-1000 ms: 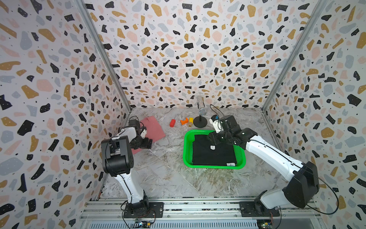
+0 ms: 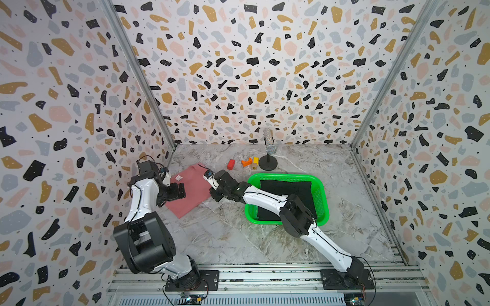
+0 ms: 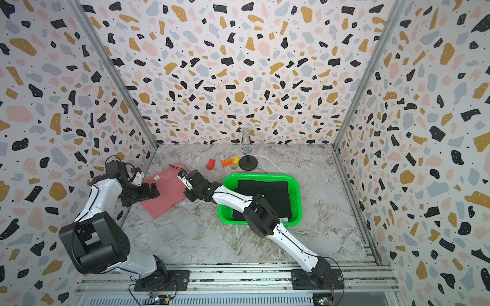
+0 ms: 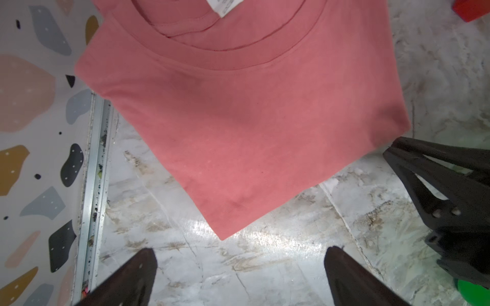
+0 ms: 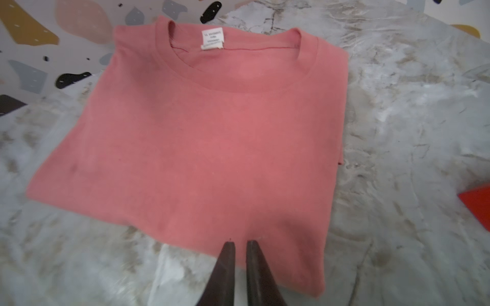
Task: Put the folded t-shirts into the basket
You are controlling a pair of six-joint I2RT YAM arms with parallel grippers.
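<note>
A folded pink t-shirt (image 2: 196,183) lies flat at the left of the table, its collar and white label showing in the right wrist view. My left gripper is wide open past the shirt's front-left corner, nothing between its fingers. At the shirt's right front corner, my right gripper has only a narrow gap between its fingertips, and no cloth shows pinched there. The green basket (image 2: 322,201) holds a folded black t-shirt (image 2: 302,191); the right arm hides part of both.
A red block (image 2: 230,164), an orange piece (image 2: 246,162) and a yellow piece (image 2: 255,160) lie behind the basket's left end, beside a stand with a round black base (image 2: 268,163). The patterned wall is close to the shirt's left. Front and right table areas are clear.
My right gripper has swung left from over the basket to the pink shirt's right corner. My left gripper has shifted left. The pink shirt has moved a little to the left and toward the front.
</note>
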